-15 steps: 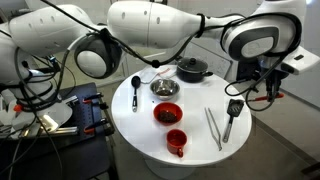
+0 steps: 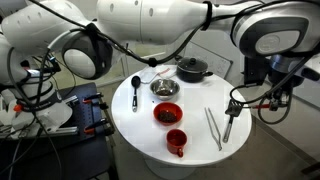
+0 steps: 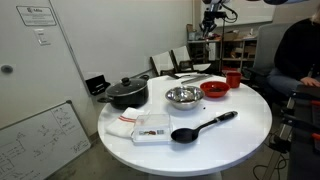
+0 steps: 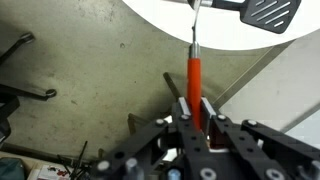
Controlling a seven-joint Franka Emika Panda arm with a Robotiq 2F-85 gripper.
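A red handle (image 4: 195,75) stands between the fingers of my gripper in the wrist view, and the fingers are shut on it. From its far end a thin metal shaft (image 4: 196,32) runs toward the white table; what the tool's head is cannot be made out. In exterior view 1 my gripper (image 2: 275,102) hangs past the table's right edge, above the floor, and the handle hardly shows there.
On the round white table (image 2: 200,115) lie a black slotted turner (image 2: 230,125) and tongs (image 2: 214,128) near the right edge. A red mug (image 2: 176,142), red bowl (image 2: 167,114), metal bowl (image 2: 166,88), black pot (image 2: 193,70) and black ladle (image 2: 135,92) stand further left.
My gripper has swung and turned slightly beside the table's right edge. The red handle, sticking out sideways under it a second ago, is now mostly out of sight. Things on the table have not moved.
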